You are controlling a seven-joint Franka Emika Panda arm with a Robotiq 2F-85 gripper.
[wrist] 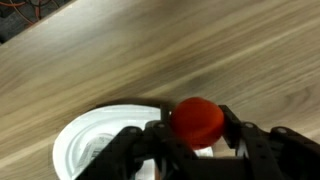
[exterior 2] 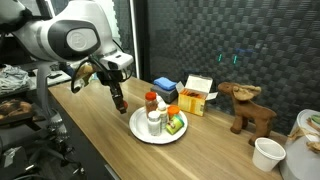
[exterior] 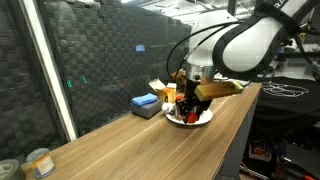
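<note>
My gripper is shut on a red ball (wrist: 197, 122), which shows between its fingertips in the wrist view. In exterior view 1 the gripper (exterior: 190, 108) holds the ball (exterior: 191, 118) low, in front of the white plate (exterior: 206, 116). From exterior view 2, the ball (exterior 2: 123, 109) appears near the left rim of the plate (exterior 2: 172, 137). Whether it is over the rim or just beside it, I cannot tell. Part of the plate (wrist: 68, 150) shows at the lower left of the wrist view.
Several things crowd the plate, among them a white container (exterior 2: 154, 123), a red-topped jar (exterior 2: 151, 101) and an orange-and-green item (exterior 2: 174, 125). Behind are a yellow box (exterior 2: 194, 98) and a blue stack (exterior 2: 164, 86). A brown toy animal (exterior 2: 251, 108) and white cup (exterior 2: 267, 153) stand farther right.
</note>
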